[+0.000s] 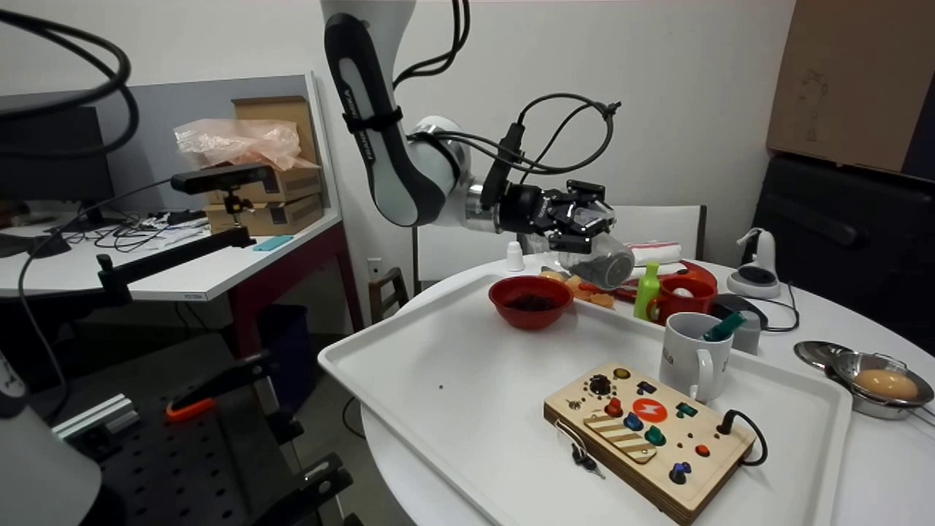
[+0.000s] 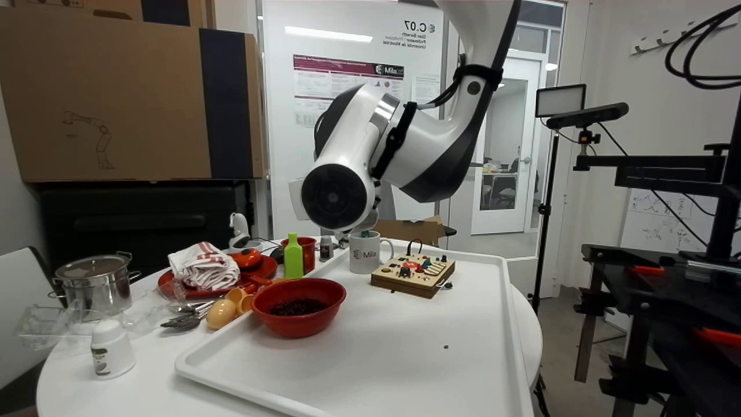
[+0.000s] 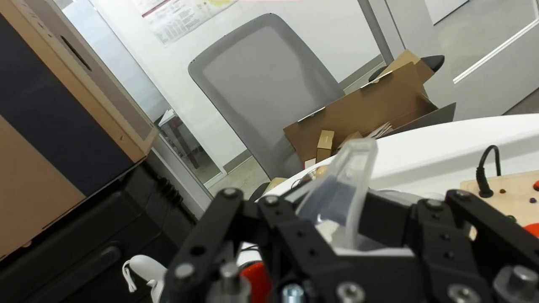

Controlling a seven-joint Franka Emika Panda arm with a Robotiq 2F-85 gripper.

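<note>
In exterior view 1 my gripper [image 1: 589, 218] is shut on a clear plastic cup [image 1: 605, 261], holding it by a thin part. Tilted, with its round greyish end toward the lower right, the cup hangs above the far side of the white tray. The wrist view shows a translucent piece of the cup [image 3: 336, 194] between the black fingers; whether anything is inside cannot be made out. A red bowl [image 1: 530, 302] with dark contents sits on the tray, left of and below the cup. In exterior view 2 the arm hides the gripper and most of the cup.
On the tray [image 1: 421, 403] stand a white mug [image 1: 688, 359] and a wooden switch board [image 1: 653, 429]. Behind its far edge are a green bottle [image 1: 648, 289], a red cup [image 1: 688, 302] and a folded towel [image 2: 203, 266]. The tray's near left part is mostly clear.
</note>
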